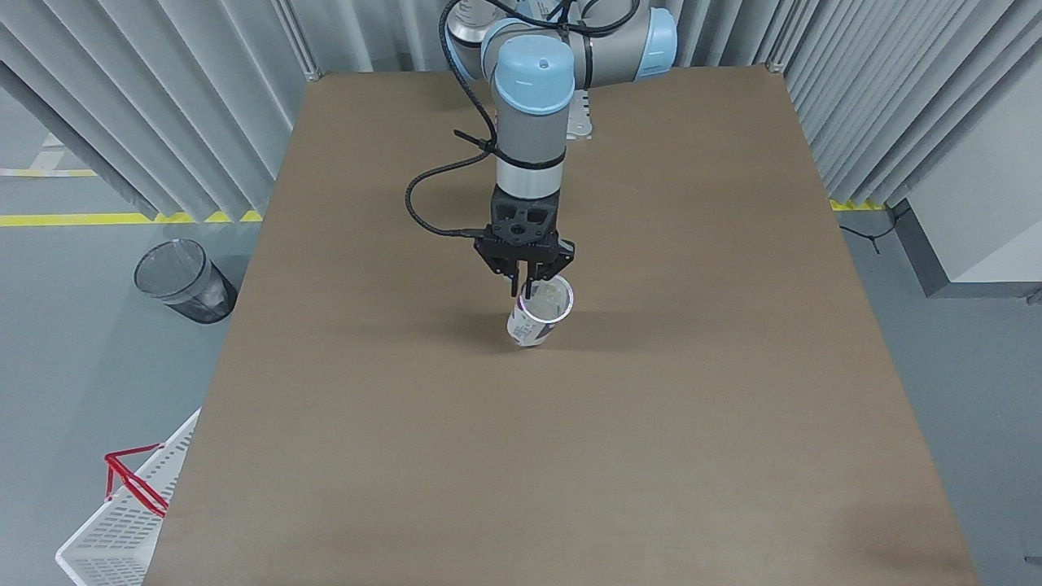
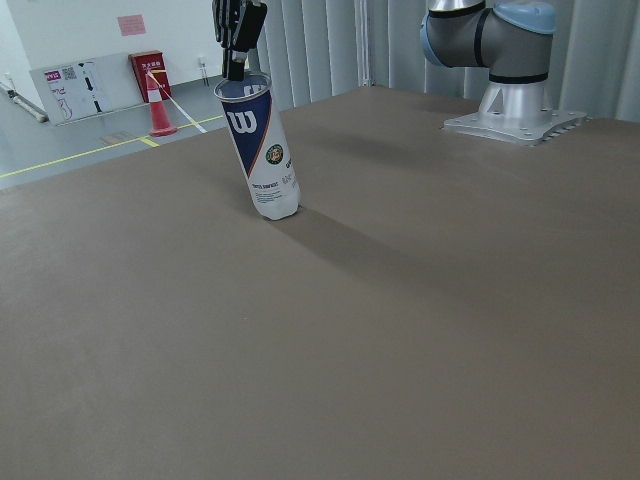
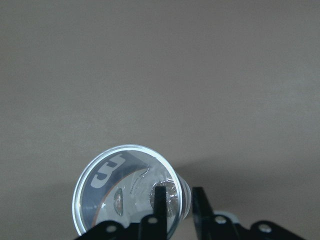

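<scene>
A clear tennis-ball tube [image 1: 535,317] with a white, navy-lettered label stands slightly leaning on the brown table [image 1: 684,410]. In the left view the tube [image 2: 262,160] has its bottom on the tabletop. My black gripper [image 1: 520,291] is at its top, fingers parted around the near rim. In the wrist view my gripper has one finger over the mouth and the other just outside; whether they touch the rim cannot be told. The tube [image 3: 117,185] looks empty of balls.
The tabletop is otherwise clear. On the floor left of it are a dark cylindrical bin [image 1: 186,283] and a white basket [image 1: 117,537] with red handles. Curtains hang behind the arm.
</scene>
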